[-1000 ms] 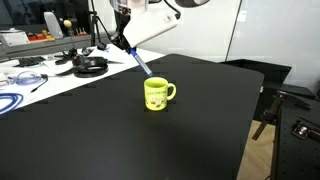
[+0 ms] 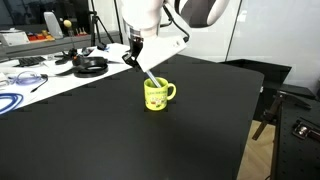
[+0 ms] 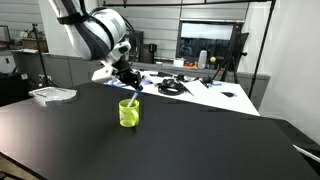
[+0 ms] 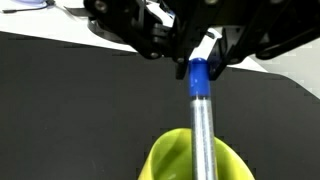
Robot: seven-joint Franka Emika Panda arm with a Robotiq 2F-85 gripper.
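A yellow mug (image 2: pixel 157 97) stands upright on the dark table. My gripper is above it, shut on the blue end of a marker (image 4: pixel 203 135) with a silvery-white barrel. In the first exterior view the marker (image 2: pixel 151 76) leans, its lower end reaching into the mug's mouth. From the second exterior view, too, the marker (image 3: pixel 134 97) slants down into the mug (image 3: pixel 128 115). The mug's rim (image 4: pixel 160 150) shows behind the barrel in the wrist view. Whether the marker's lower tip touches the mug's bottom is hidden.
Black headphones (image 2: pixel 90 66) and blue cables (image 2: pixel 10 101) lie on the white surface behind the dark table. A clear plastic tray (image 3: pixel 53 94) sits at the left in the second exterior view. Around the mug the dark table (image 2: pixel 80 140) is bare.
My gripper has come down and slightly right in the first exterior view. The marker's lower end has gone from above the rim to inside the mug's mouth; the mug stayed put.
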